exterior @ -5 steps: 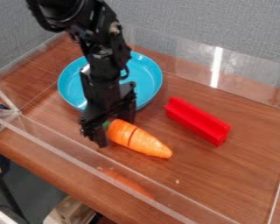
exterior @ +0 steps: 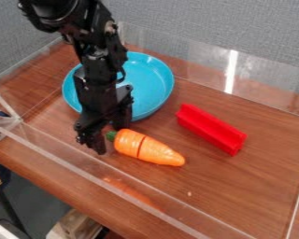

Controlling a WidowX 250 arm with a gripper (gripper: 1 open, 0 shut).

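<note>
My black gripper [exterior: 102, 138] hangs low at the left, just beside the green-topped end of an orange toy carrot [exterior: 149, 149], which lies on the wooden surface pointing right and toward the front. The fingertips are dark and overlap, so I cannot tell whether they are open or shut or touch the carrot. A light blue plate [exterior: 155, 82] lies behind the arm, partly hidden by it.
A red block [exterior: 211, 129] lies to the right of the carrot. Clear plastic walls border the wooden surface [exterior: 246, 196] at back and front left, with a grey wall behind. The right front area is clear.
Over the last second my gripper has shifted slightly left, uncovering more of the carrot's green end. The carrot, plate and red block look unmoved.
</note>
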